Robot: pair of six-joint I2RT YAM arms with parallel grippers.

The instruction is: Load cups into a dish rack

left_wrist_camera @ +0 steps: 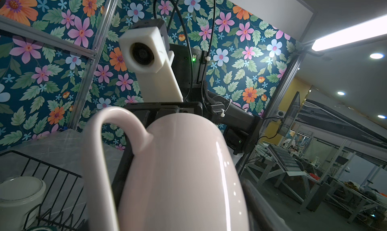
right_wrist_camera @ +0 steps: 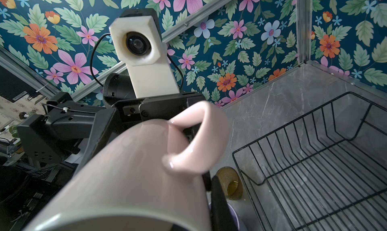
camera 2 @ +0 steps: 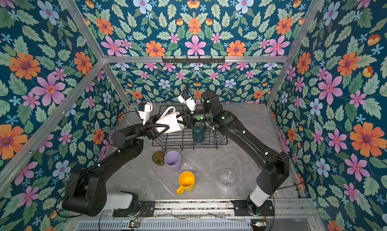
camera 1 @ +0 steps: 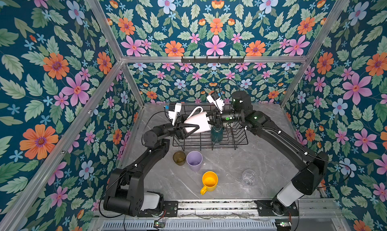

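A pale pink mug (camera 1: pixel 195 123) is held sideways above the wire dish rack (camera 1: pixel 179 145), its handle up. My left gripper (camera 1: pixel 189 127) is shut on the mug's body. My right gripper (camera 1: pixel 213 118) is at the mug's other end; its fingertips are hidden in the right wrist view, where the mug (right_wrist_camera: pixel 133 174) fills the foreground, so its grip is unclear. A dark teal cup (camera 2: pixel 198 135) sits in the rack.
On the grey counter in front of the rack stand an olive cup (camera 1: pixel 179 158), a lilac cup (camera 1: pixel 194 163), a yellow mug (camera 1: pixel 210 184) and a clear glass (camera 1: pixel 248 178). The counter's front right has some free room.
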